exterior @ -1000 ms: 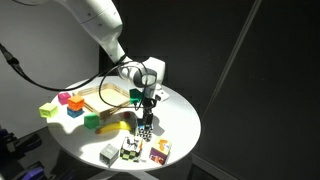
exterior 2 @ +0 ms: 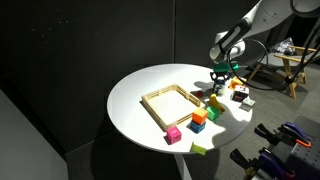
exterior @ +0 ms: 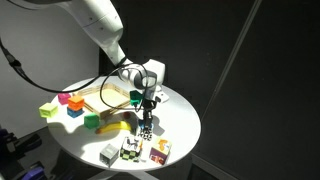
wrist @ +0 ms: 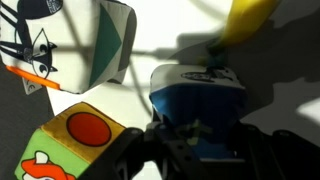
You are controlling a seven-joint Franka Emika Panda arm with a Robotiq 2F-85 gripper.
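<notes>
A small block (wrist: 195, 100) with a blue side and a pale patterned top lies right at the fingertips of my gripper in the wrist view. In exterior view 1 the gripper (exterior: 147, 119) points down at a small black-and-white patterned block (exterior: 145, 132) on the right part of the round white table. The fingers are dark and blurred, so whether they touch the block cannot be told.
Close by stand larger picture blocks (exterior: 131, 148), including a block with a red dot. A yellow curved piece (exterior: 113, 127) lies left of the gripper. A shallow wooden tray (exterior 2: 172, 104) and several coloured cubes sit farther off. The table's right side is otherwise clear.
The gripper has dropped a little and its fingers have been closing; the arm stays over the same spot and the objects on the table lie as before.
</notes>
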